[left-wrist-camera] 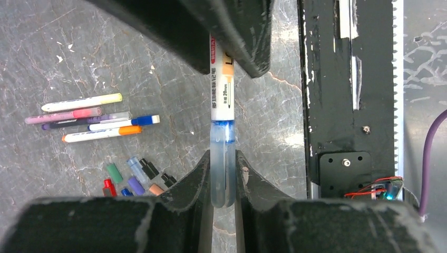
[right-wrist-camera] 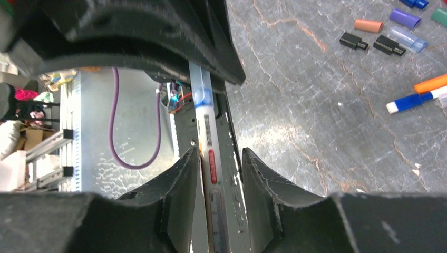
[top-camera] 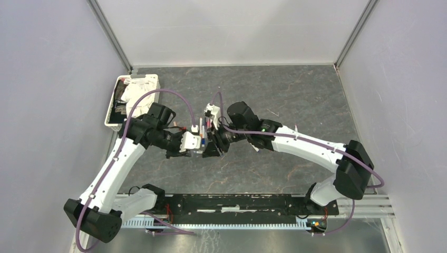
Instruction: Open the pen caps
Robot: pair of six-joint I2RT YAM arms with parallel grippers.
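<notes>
A white pen (left-wrist-camera: 222, 97) with a translucent bluish cap (left-wrist-camera: 222, 168) hangs between my two grippers above the table. My left gripper is shut on the cap, which meets the barrel with no gap. In the right wrist view, the barrel (right-wrist-camera: 212, 163) passes between the fingers of my right gripper. It lies near the left finger, with clear space before the right finger (right-wrist-camera: 258, 174), so this gripper is part open. Dark fingers hide the pen's far end in the left wrist view.
Several pens (left-wrist-camera: 103, 133) lie side by side on the grey table. Close by are several loose caps (left-wrist-camera: 135, 186) in different colours. A white basket (top-camera: 109, 125) with cloth stands at the back left. Much of the table's right half is clear.
</notes>
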